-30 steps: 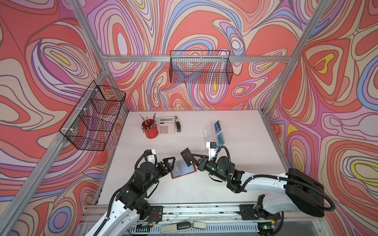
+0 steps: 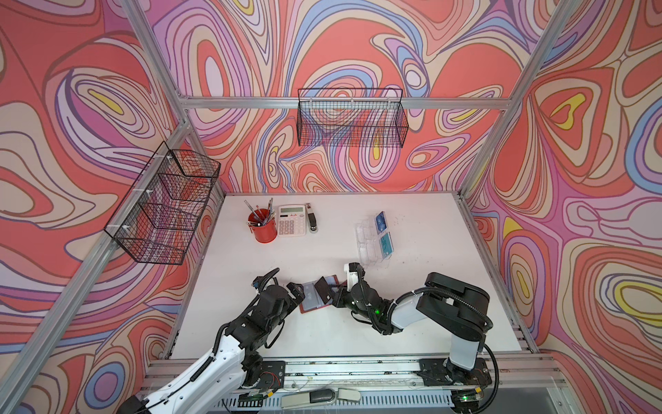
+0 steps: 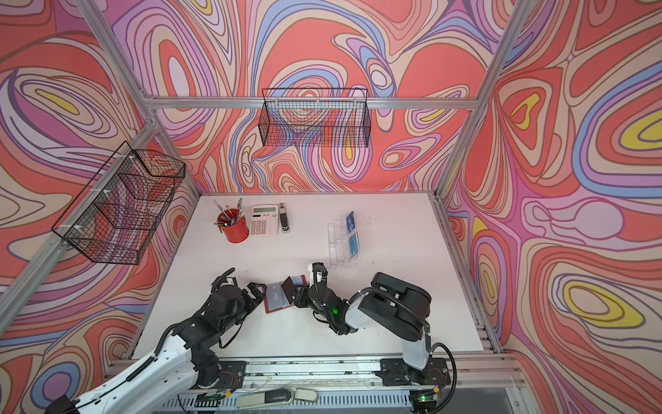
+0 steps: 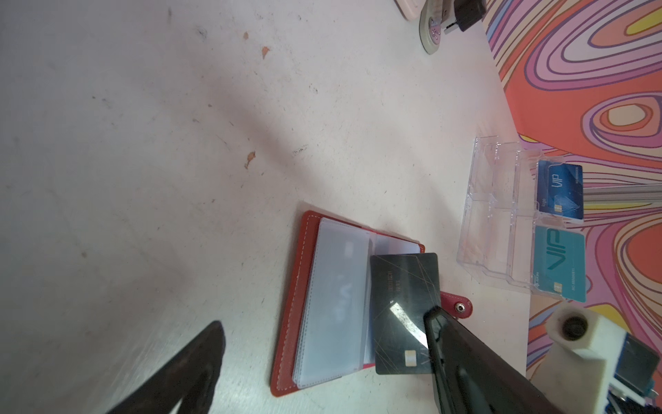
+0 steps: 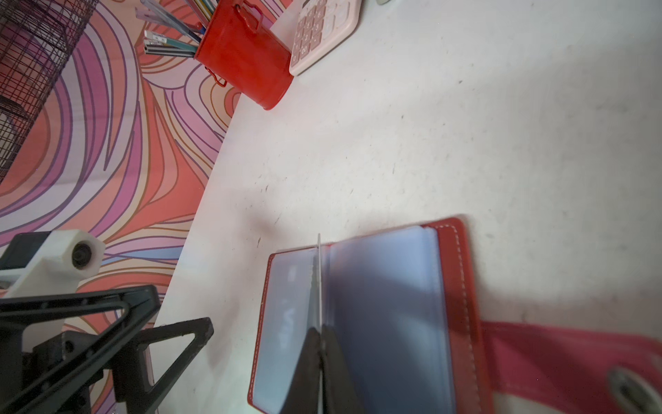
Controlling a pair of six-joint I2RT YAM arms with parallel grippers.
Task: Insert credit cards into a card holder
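A red card holder with pale sleeves [image 4: 331, 296] lies open at the table's front middle. My right gripper [image 2: 338, 298] is shut on a black card, which stands edge-on over the holder's middle fold in the right wrist view; whether its edge is inside a sleeve I cannot tell. My left gripper [image 2: 289, 289] is open at the holder's left side, empty. A clear stand [image 2: 365, 241] behind holds a blue card [image 4: 560, 189] and a teal card [image 4: 558, 262].
At the back left are a red pen bucket [image 2: 264, 227], a pink calculator [image 2: 291, 222] and a stapler [image 2: 311, 219]. Wire baskets hang on the left and back frame. The table's right part is mostly clear.
My right gripper has brought the black card down and slightly left onto the holder. The left gripper has shifted slightly.
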